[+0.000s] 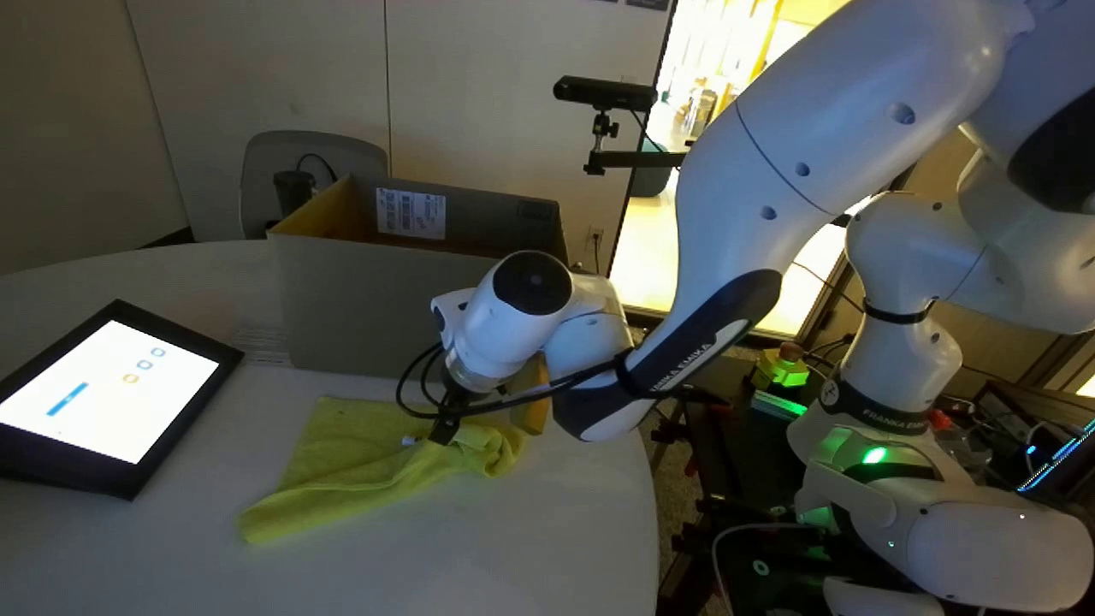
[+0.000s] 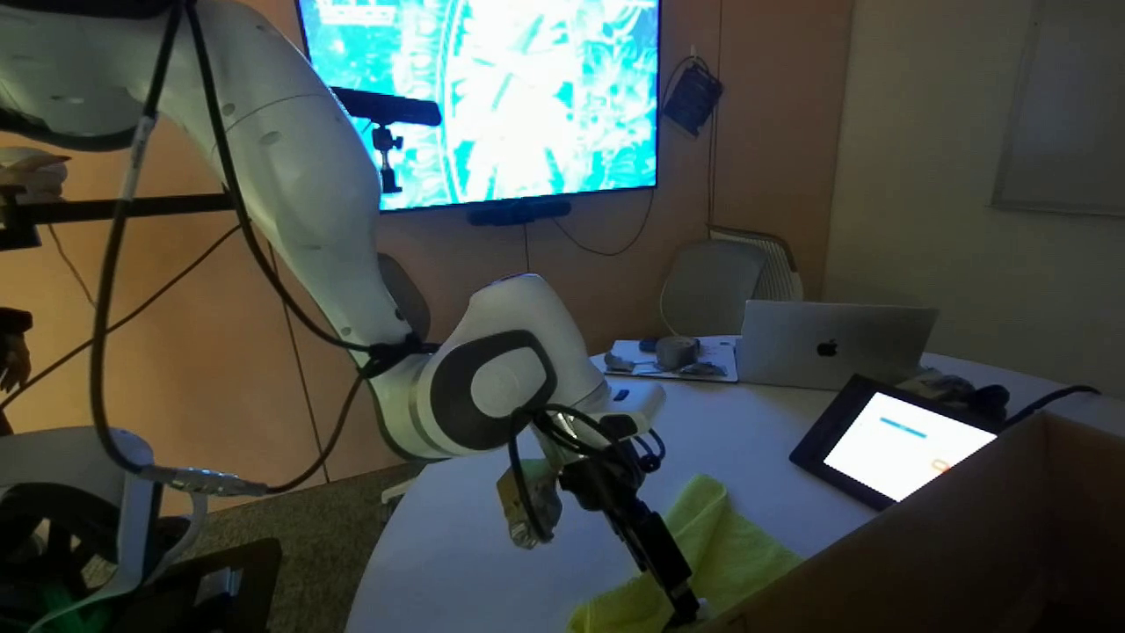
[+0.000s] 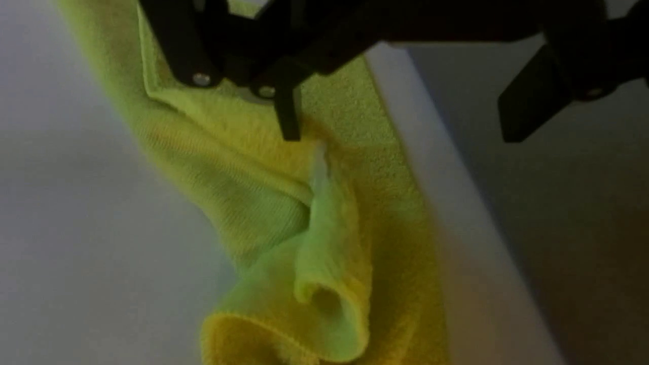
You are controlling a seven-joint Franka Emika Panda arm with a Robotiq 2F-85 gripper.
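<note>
A yellow-green towel (image 1: 359,467) lies on the white table, its left part fairly flat and its right end rumpled. Seen from the wrist, the towel (image 3: 255,213) has a curled fold below the fingers. My gripper is open, its two dark fingers wide apart, with the left fingertip over the cloth and the right one beyond the towel's edge. In the first exterior view the gripper (image 1: 446,429) is low at the towel's rumpled part; whether it touches the cloth is hard to tell. A small white bit (image 1: 410,441) shows beside it.
A large open cardboard box (image 1: 359,298) stands just behind the towel. To the left sits a tablet (image 1: 113,390) with a lit screen. A laptop (image 2: 833,343) is elsewhere on the table. Bare table (image 1: 431,554) lies in front of the towel.
</note>
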